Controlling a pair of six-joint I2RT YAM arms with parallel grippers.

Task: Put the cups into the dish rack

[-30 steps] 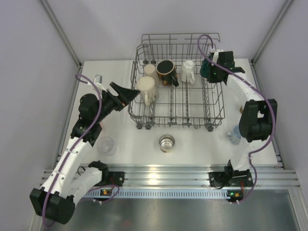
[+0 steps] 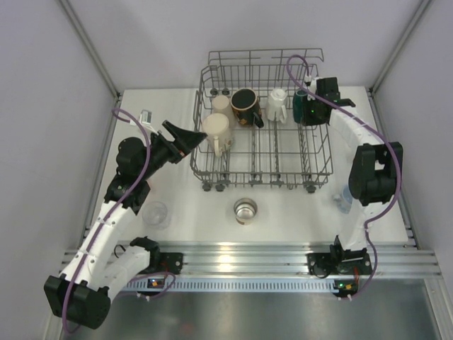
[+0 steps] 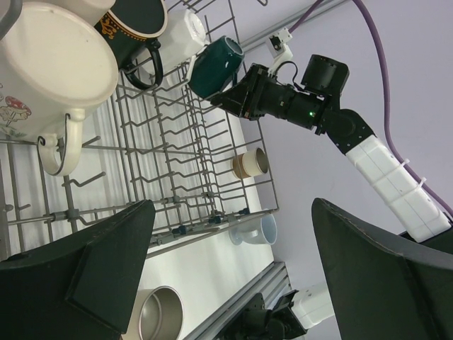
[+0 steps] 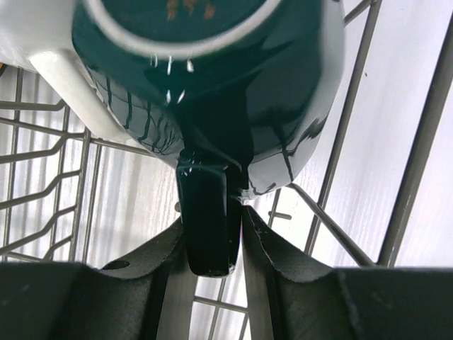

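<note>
The dark green cup point(image 2: 298, 106) rests in the right end of the dish rack point(image 2: 253, 170), bottom up, next to a white cup point(image 2: 277, 104). Its handle lies between the fingers of my right gripper, which is shut on it. A black cup point(image 2: 244, 99), a small cream cup point(image 2: 222, 105) and a large white cup point(image 2: 216, 127) also sit in the rack. Just off the large white cup, at the rack's left side, my left gripper point(image 2: 190, 142) hangs open and empty; its fingers point(image 3: 92, 269) are wide apart in the left wrist view.
On the counter in front of the rack is a steel cup point(image 2: 245, 210). A clear glass point(image 2: 156, 214) stands front left. At the right are a pale blue cup point(image 2: 344, 199) and a brown-and-white cup point(image 3: 250, 163). The rack's front middle is free.
My left arm has stayed still.
</note>
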